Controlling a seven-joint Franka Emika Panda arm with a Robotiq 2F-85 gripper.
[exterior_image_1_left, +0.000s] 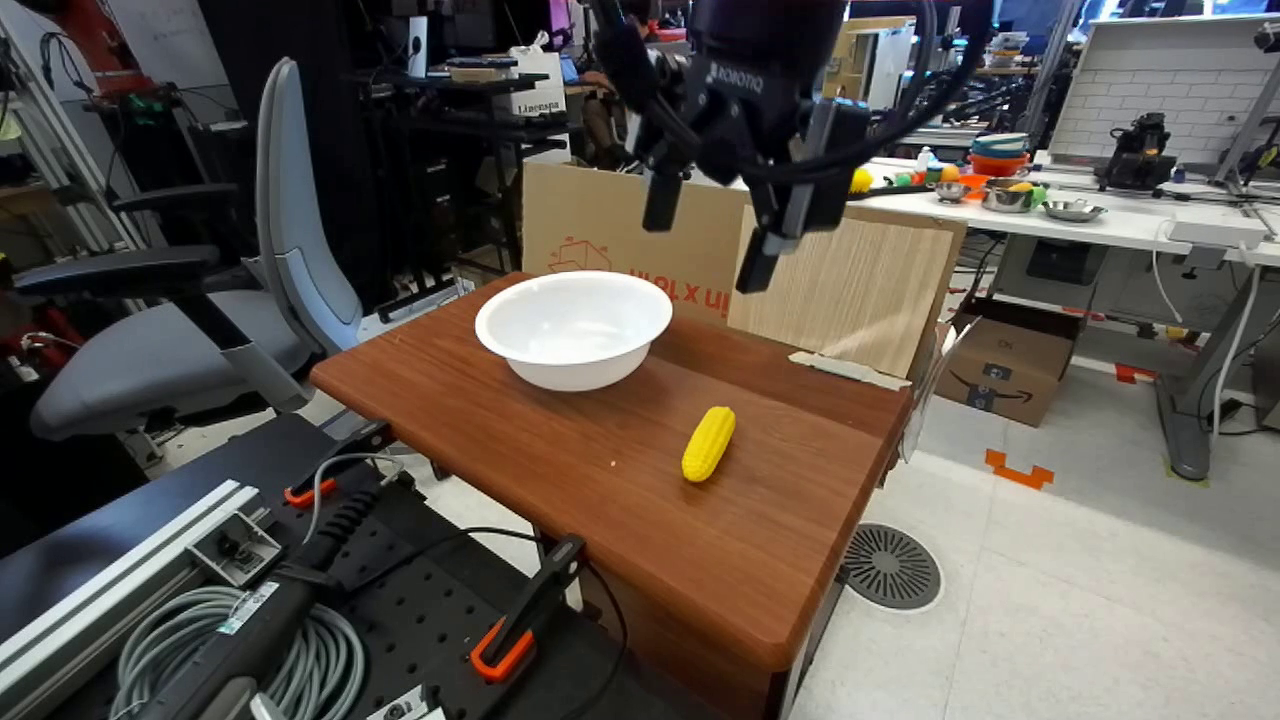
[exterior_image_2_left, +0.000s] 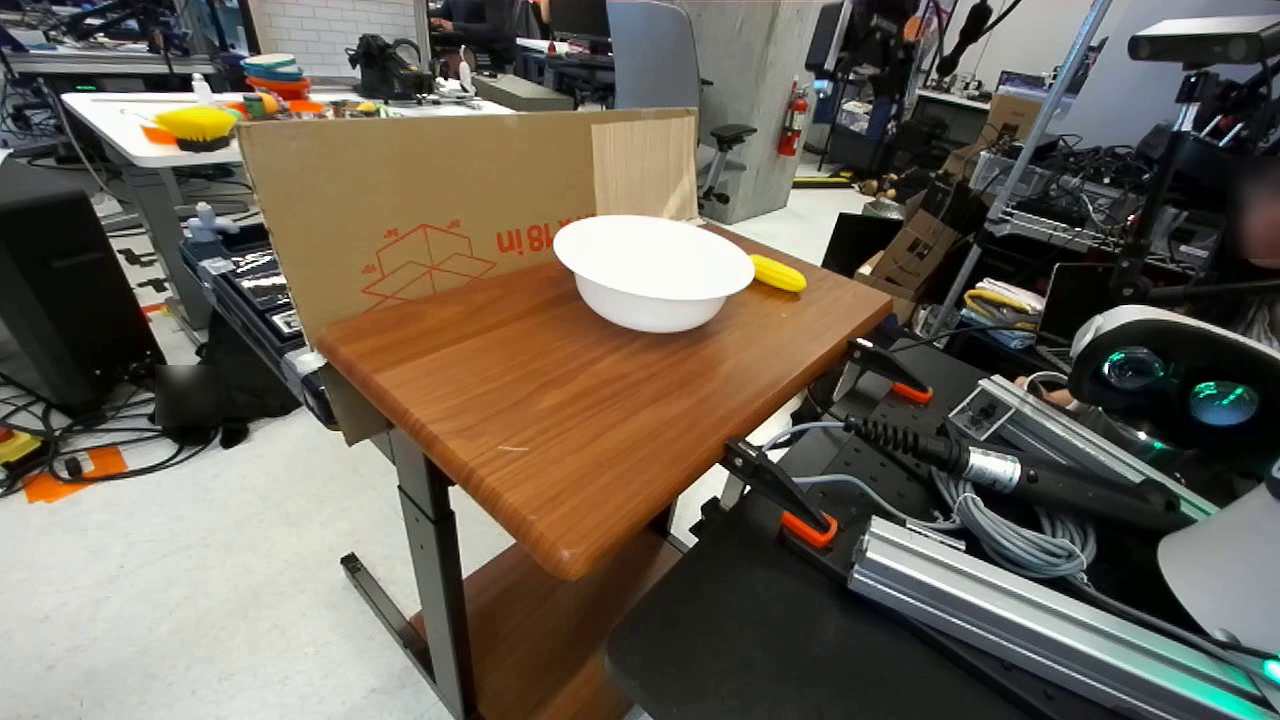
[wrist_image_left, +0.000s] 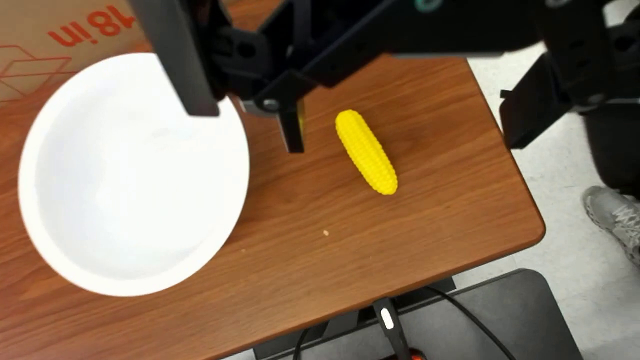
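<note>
A yellow corn cob (exterior_image_1_left: 709, 444) lies on the brown tabletop, to the right of a white bowl (exterior_image_1_left: 573, 330). The bowl is upright and looks empty in the wrist view (wrist_image_left: 132, 180). High over the table hangs my gripper (exterior_image_1_left: 708, 244), open, with its fingers spread and nothing held. From the wrist, the corn (wrist_image_left: 366, 152) shows below and between the spread fingers, well apart from them. Exterior view 2 shows the bowl (exterior_image_2_left: 654, 276) partly in front of the corn (exterior_image_2_left: 779, 274); the gripper is outside that view.
A cardboard panel (exterior_image_2_left: 420, 204) stands along one long edge of the table (exterior_image_2_left: 516, 396). Clamps with orange tips (exterior_image_1_left: 528, 612) grip the opposite edge, beside a black perforated bench (exterior_image_1_left: 420, 600). The tabletop around the corn is clear.
</note>
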